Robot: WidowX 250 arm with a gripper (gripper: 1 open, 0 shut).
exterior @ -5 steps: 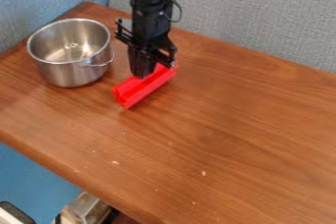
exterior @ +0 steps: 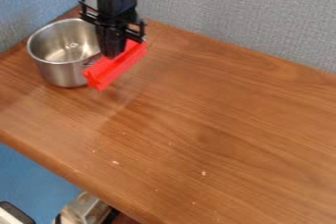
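Observation:
A steel pot (exterior: 58,53) stands on the wooden table (exterior: 223,140) at the back left. My black gripper (exterior: 113,47) hangs over the pot's right side, at the upper end of a bright red elongated object (exterior: 116,68), which slants down toward the front left beside the pot and partly in front of it. The fingertips are hidden, so I cannot tell whether they grip the red object.
Padded grey and blue walls border the table at the back and left. The middle and right of the table are clear apart from small specks. Metal hardware (exterior: 82,211) sits below the front left edge.
My gripper and the red object have moved left, up against the pot's right side, and the red object is a little higher in the view.

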